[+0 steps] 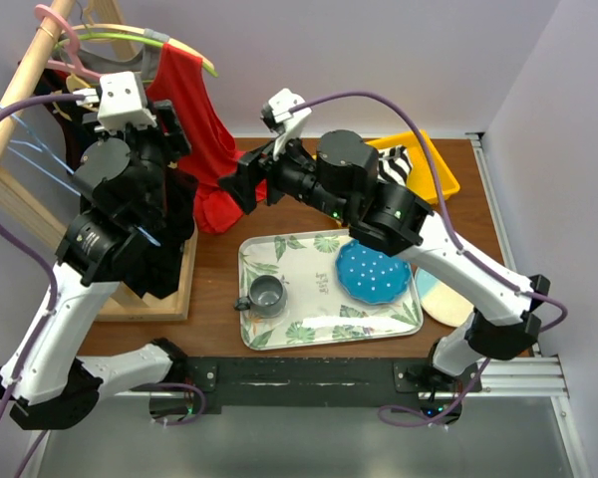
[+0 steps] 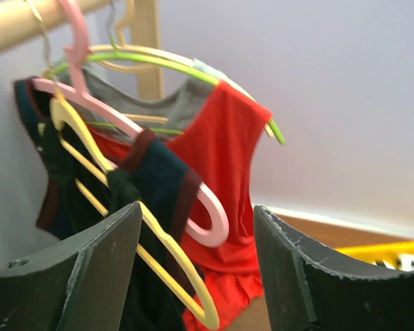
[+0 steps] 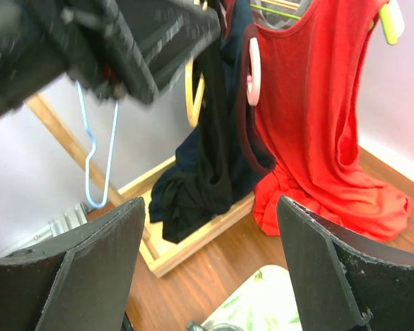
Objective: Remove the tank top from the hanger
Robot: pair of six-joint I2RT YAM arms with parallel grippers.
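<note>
A yellow hanger (image 2: 172, 245) carries a black tank top (image 2: 148, 296); its lower right arm is bare in the left wrist view. Behind it, a navy top with brown trim (image 2: 155, 176) hangs on a pink hanger (image 2: 210, 207). A red tank top (image 2: 221, 152) is on a green hanger (image 2: 172, 65) farther back. My left gripper is at the front of these garments, its fingers apart and nothing gripped. In the top view its arm hides much of the black top. My right gripper is open and empty, just right of the rack, before the red cloth.
A bare blue hanger (image 3: 90, 165) hangs at the rack's near side. The wooden rail (image 1: 25, 85) runs along the upper left. Beyond my right arm is a yellow bin (image 1: 441, 169) with striped cloth. A tray (image 1: 319, 324) holds a mug (image 1: 267, 296) and blue plate (image 1: 372, 272).
</note>
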